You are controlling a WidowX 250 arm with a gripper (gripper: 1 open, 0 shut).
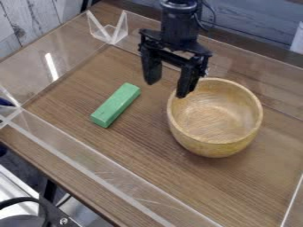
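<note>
The black robot arm reaches down from the top centre, with its gripper's right finger over the back left rim of a wide wooden bowl point(214, 115) on the right. Nothing is between its open fingers. A green block point(115, 105) lies to the left of the bowl, apart from it and from the gripper.
A clear plastic V-shaped stand is at the back left. Dark cables and a black object point(35, 215) are at the bottom left edge. The table point(142, 177) is clear in front and at the left.
</note>
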